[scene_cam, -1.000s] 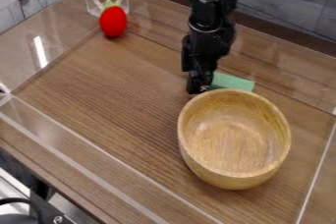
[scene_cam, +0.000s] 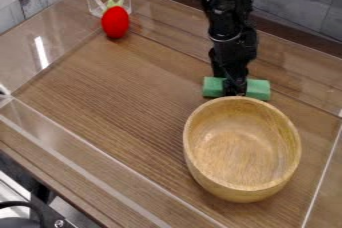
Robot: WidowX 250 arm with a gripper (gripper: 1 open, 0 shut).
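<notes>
The black arm comes down from the top centre, its gripper [scene_cam: 227,80] low over a green eraser-like block [scene_cam: 249,87] at the right middle of the wooden table. The fingertips are at or on the block; dark on dark, I cannot tell whether they are shut on it. A large tan bowl [scene_cam: 241,154] stands just in front of the block.
A red oval object [scene_cam: 115,22] with something pale behind it sits at the back left. The left and front-left of the table [scene_cam: 94,122] are clear. The table's back edge runs behind the arm.
The gripper has moved right from beside the bowl's back left onto the green block and appears turned. The block looks slightly shifted and straightened.
</notes>
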